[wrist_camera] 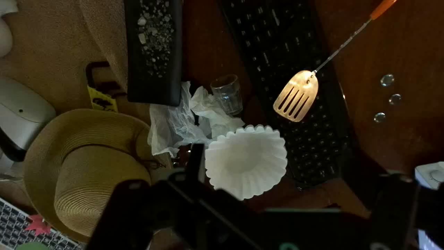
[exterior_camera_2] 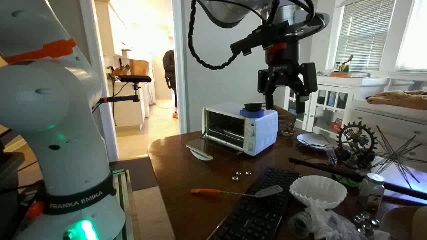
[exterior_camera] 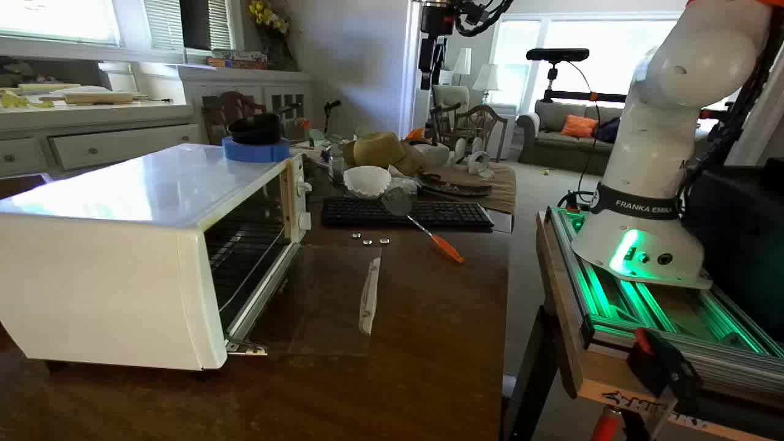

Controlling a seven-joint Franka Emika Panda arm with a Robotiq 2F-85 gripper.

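High over the table, my gripper (exterior_camera_2: 284, 104) stands open, its two fingers pointing down and well apart with nothing between them. The wrist view looks down on a white fluted bowl (wrist_camera: 246, 162), partly overlapped by the gripper's dark outline. A spatula with an orange handle (exterior_camera_2: 206, 191) lies with its slotted head (wrist_camera: 296, 96) across a black keyboard (wrist_camera: 287, 54). Several clear glass beads, three of them near the spatula (wrist_camera: 387, 80), rest on bare wood. The white toaster oven (exterior_camera: 110, 286) has its glass door (exterior_camera: 331, 301) lowered; its rack (exterior_camera_2: 226, 133) shows inside.
A blue ring (exterior_camera: 255, 150) with a black bowl (exterior_camera: 255, 128) sits on the oven. Near the white bowl are crumpled plastic (wrist_camera: 179, 118), a small glass (wrist_camera: 228, 93) and a straw hat (wrist_camera: 91, 179). A glass jar (exterior_camera_2: 371, 191) stands beyond. Bare tabletop (exterior_camera: 441, 353) lies before the oven door.
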